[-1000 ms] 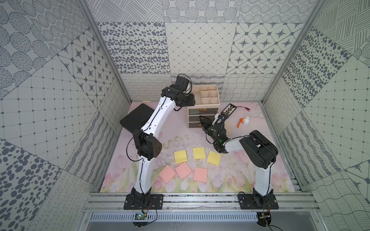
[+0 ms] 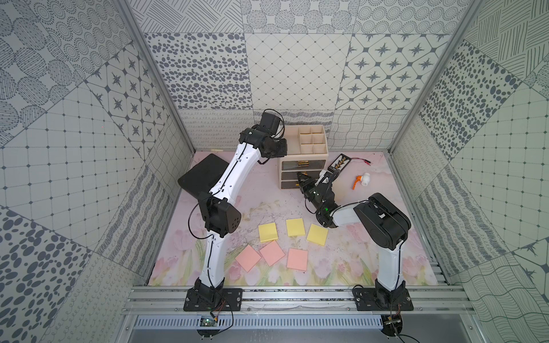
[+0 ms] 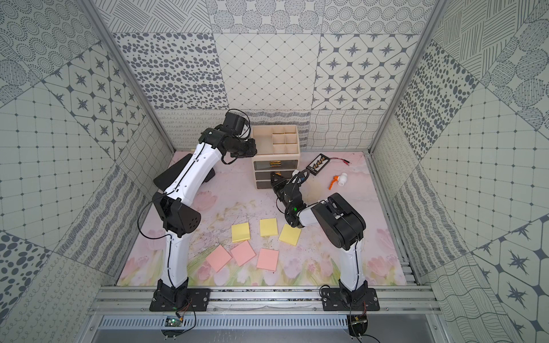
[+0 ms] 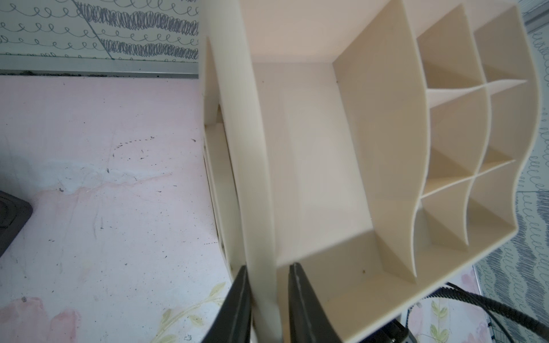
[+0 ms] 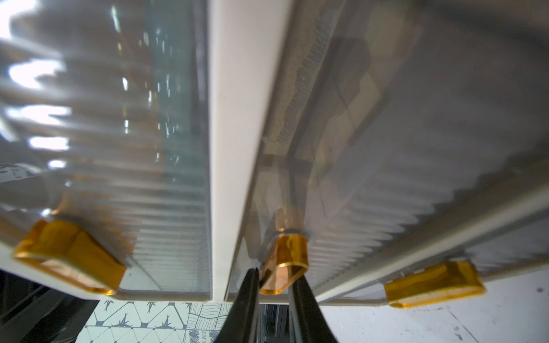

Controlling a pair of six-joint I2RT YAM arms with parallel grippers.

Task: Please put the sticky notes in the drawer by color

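Three pale yellow sticky notes (image 2: pixel 295 227), lie in a row on the table. In front of them are three pink sticky notes (image 2: pixel 296 259). Behind stands a beige cabinet (image 2: pixel 313 156) with stacked clear-fronted drawers and gold handles. My left gripper straddles the top of the cabinet's left wall (image 4: pixel 255 188), part open, with a gap showing beside its right finger (image 4: pixel 308 305). My right gripper is shut on the middle drawer's gold handle (image 5: pixel 292 251); that drawer looks closed.
A dark flat case (image 2: pixel 204 174) lies at the left. Beyond my right arm are a small tray of parts (image 2: pixel 340 163) and an orange-and-white object (image 2: pixel 362 180). The cabinet's top compartments (image 4: pixel 457 131) look empty. Table space between notes and cabinet is clear.
My left gripper has shifted slightly to the left at the cabinet's top edge, and the cabinet appears nudged very slightly to the right. The right arm and the notes have hardly moved.
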